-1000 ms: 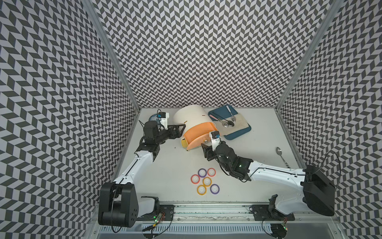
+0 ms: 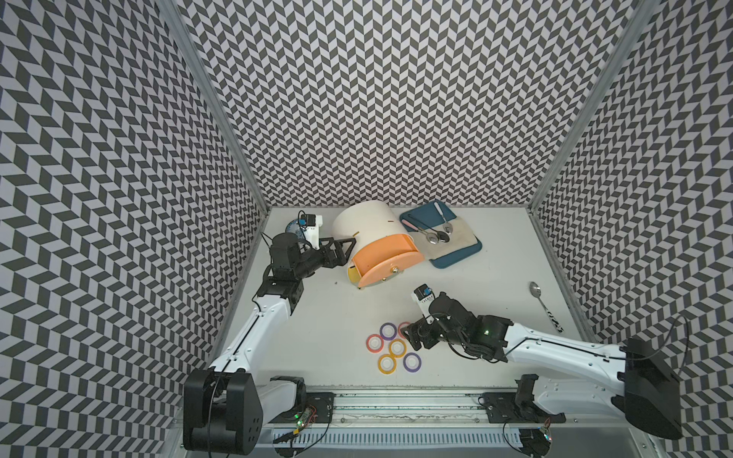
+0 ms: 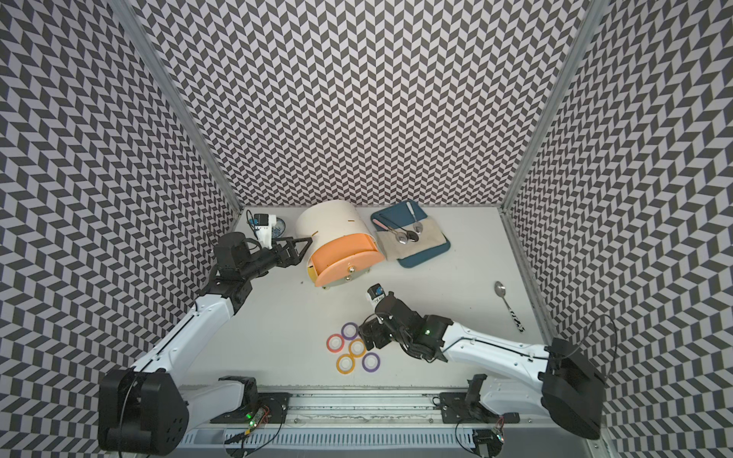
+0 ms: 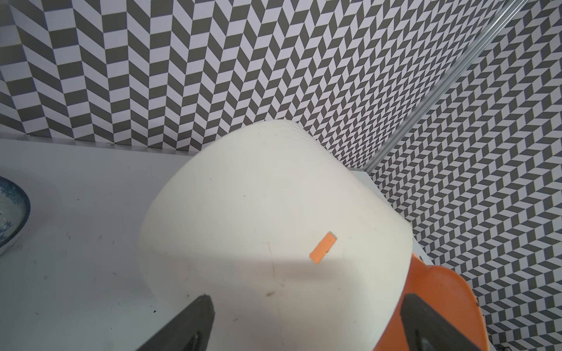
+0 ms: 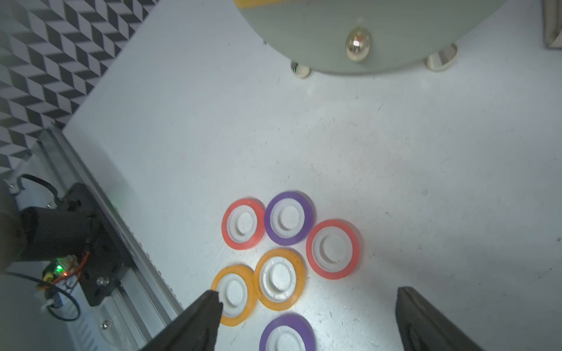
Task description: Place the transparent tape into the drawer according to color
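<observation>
Several tape rolls lie flat on the table near its front. In the right wrist view they are two red-orange rolls [image 5: 355,250], two purple rolls [image 5: 310,211] and two yellow-orange rolls [image 5: 300,285]. My right gripper is open above them, its fingers spread, nothing between. From above it hides part of one red roll. The cream, rounded cabinet [image 2: 362,219] stands at the back with its orange drawer [image 2: 386,255] pulled out. A yellow drawer part [image 2: 353,275] shows below. Beside the cabinet's left side, my left gripper is open and empty.
A blue and beige cloth [image 2: 462,242] with several utensils lies right of the cabinet. One spoon [image 2: 546,307] rests at the far right. A bowl [image 4: 10,213] stands behind the left arm. The table's left front is clear.
My right gripper has drawn back from the drawer front and come down toward the front of the table, over the tape rolls. The left arm has shifted only slightly; the rolls and drawer look unmoved.
</observation>
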